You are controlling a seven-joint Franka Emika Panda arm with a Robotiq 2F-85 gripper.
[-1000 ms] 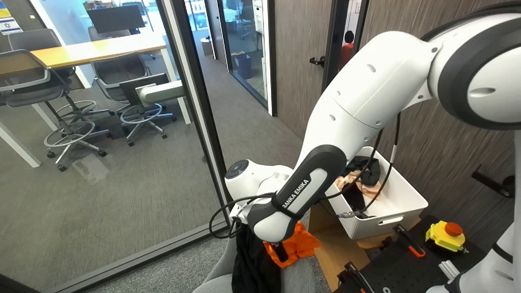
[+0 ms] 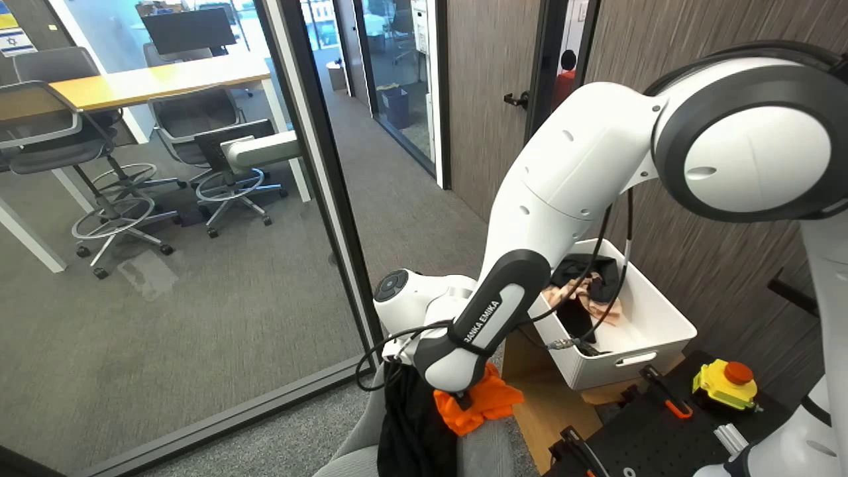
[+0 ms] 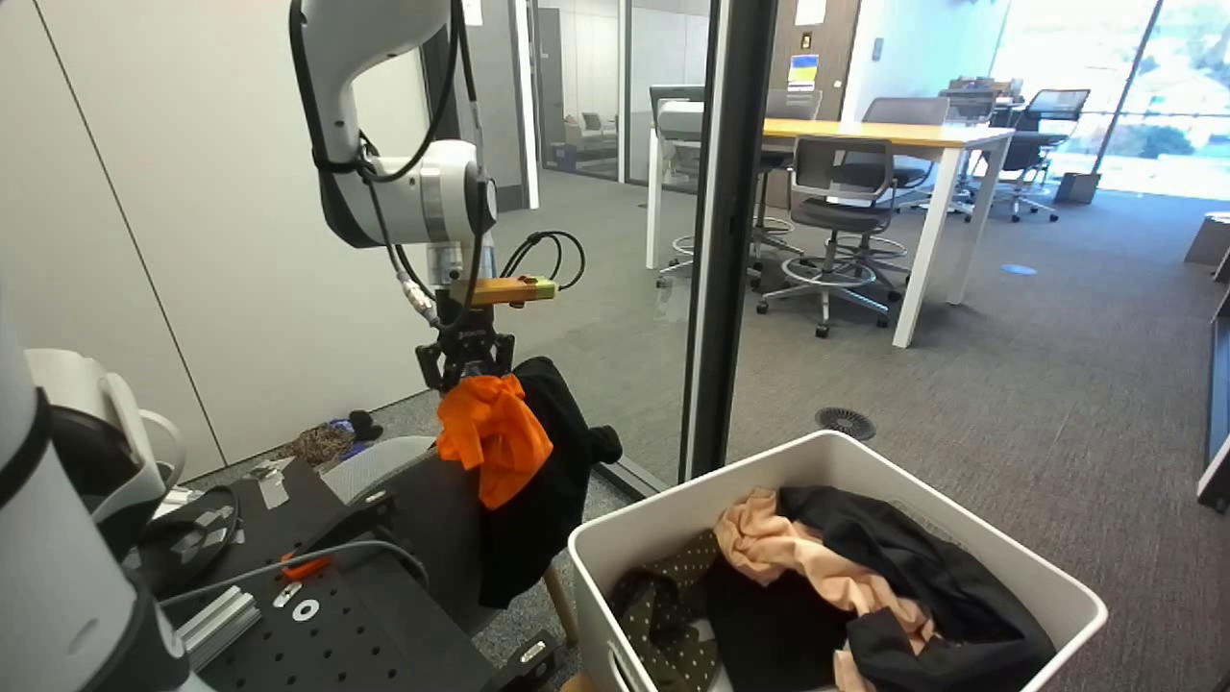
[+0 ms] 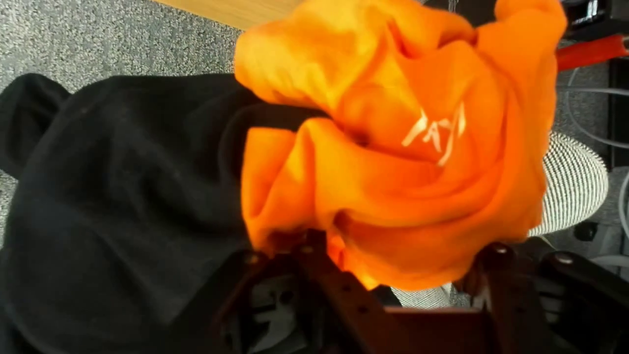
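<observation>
A crumpled orange cloth (image 4: 377, 177) with white marks lies over the top of the chair, partly on a black garment (image 4: 129, 194). In exterior view 2 the orange cloth (image 3: 496, 432) hangs down in front, and the black garment (image 3: 542, 519) drapes behind and below it. My gripper points down at the orange cloth's near edge, its fingers well apart with orange fabric showing between them. The gripper (image 3: 467, 369) sits right at the cloth's top in exterior view 2; the fingertips are hidden there, and no firm hold is visible.
A white bin (image 3: 623, 519) holding black, peach and dotted clothes stands beside the chair. A black perforated table (image 3: 357, 623) carries clamps, and a yellow box with a red button (image 2: 727, 383) stands there. A glass wall frame (image 2: 338, 238) rises close to the arm.
The arm's upper links have swung left and lower in exterior view 1. My gripper has shifted slightly right over the orange cloth, which stays on the chair.
</observation>
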